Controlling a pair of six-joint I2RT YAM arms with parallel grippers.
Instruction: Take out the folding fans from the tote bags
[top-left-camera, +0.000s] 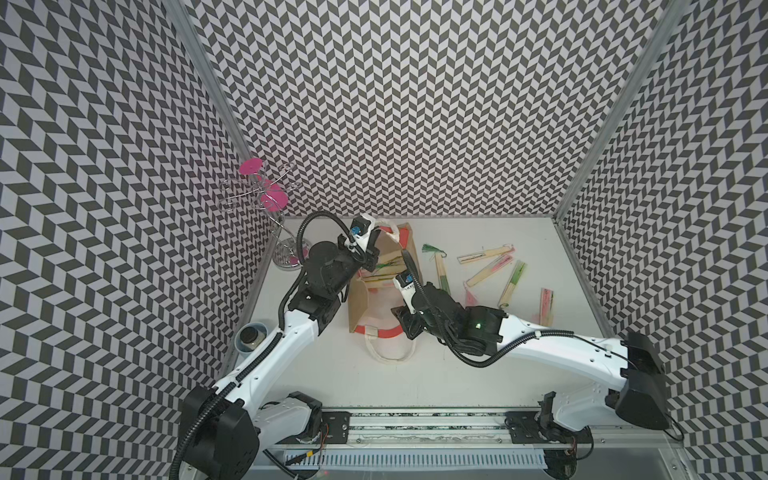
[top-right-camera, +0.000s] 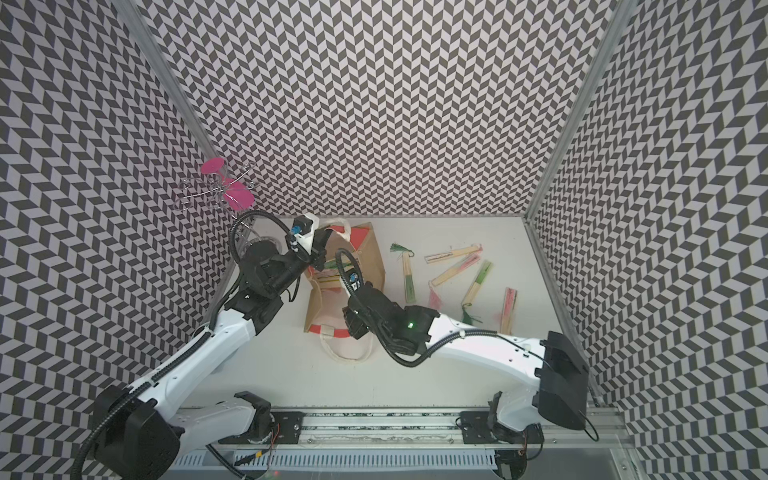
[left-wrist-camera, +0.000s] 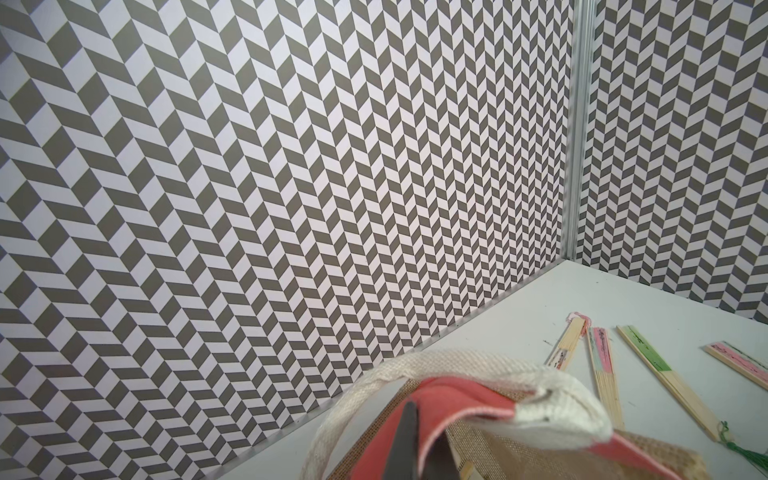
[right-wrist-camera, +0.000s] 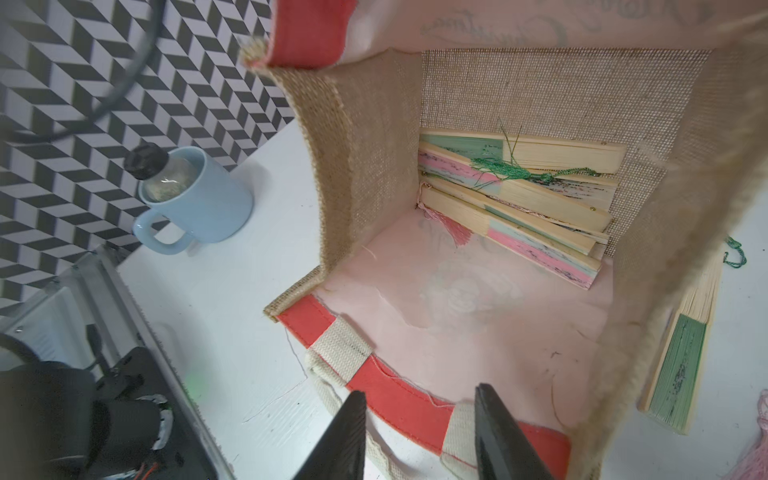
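The burlap tote bag (right-wrist-camera: 384, 128) lies with its mouth spread toward the front of the table. Inside it a stack of folding fans (right-wrist-camera: 520, 188) rests against the burlap wall, with green and pink tassels. My left gripper is shut on the bag's red rim (left-wrist-camera: 456, 400), beside a white handle. In front of the bag's mouth, my right gripper stands part open over the lower red rim, nothing between its fingers. Several folding fans (top-left-camera: 513, 284) lie outside on the table, right of the bag.
A blue mug (right-wrist-camera: 200, 196) holding a black-capped bottle stands at the left. The metal stand with pink discs (top-left-camera: 274, 200) is at the back left. Clear table (top-left-camera: 456, 380) stretches along the front.
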